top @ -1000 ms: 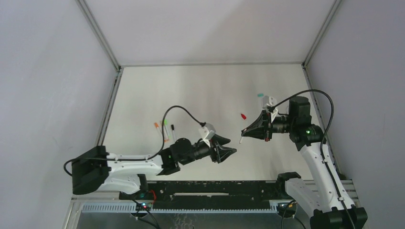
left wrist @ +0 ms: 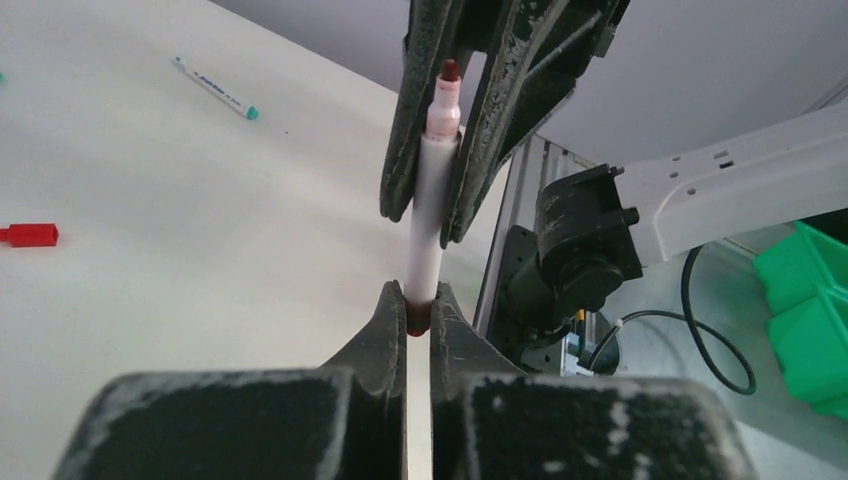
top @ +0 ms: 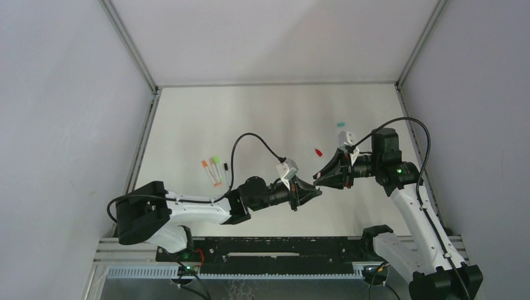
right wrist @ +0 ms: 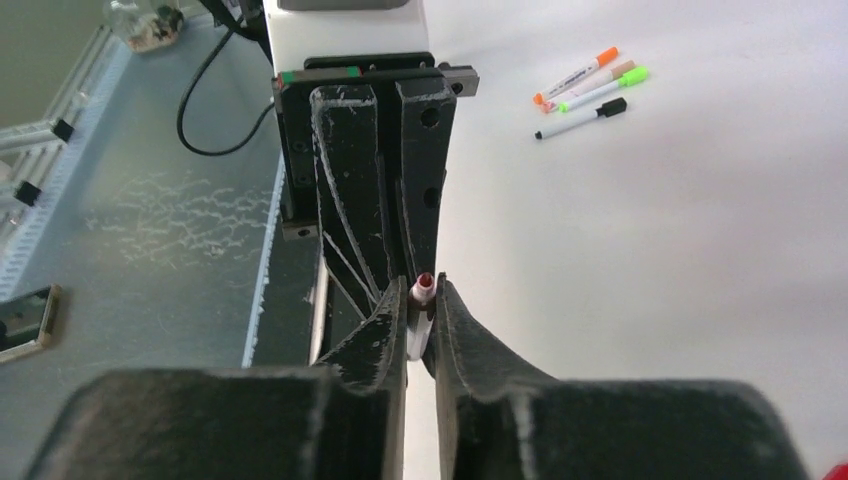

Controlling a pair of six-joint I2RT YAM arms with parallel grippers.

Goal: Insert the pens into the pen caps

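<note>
A white marker with a red tip (left wrist: 432, 190) stands upright between the two grippers. My left gripper is shut on its lower end. Above it, my right gripper surrounds the upper part, its fingers around the barrel; in the right wrist view the red tip (right wrist: 423, 282) shows between the right gripper's fingertips, and whether they press on it is unclear. A red cap (top: 318, 152) lies on the table behind the grippers. In the top view both grippers meet right of centre.
Several markers (top: 214, 170) lie at the table's left. A teal-capped marker lies toward the back right. The middle back of the table (top: 262, 112) is clear.
My left gripper has moved right to meet the right gripper at the marker and shut on its lower end. The right arm has shifted slightly.
</note>
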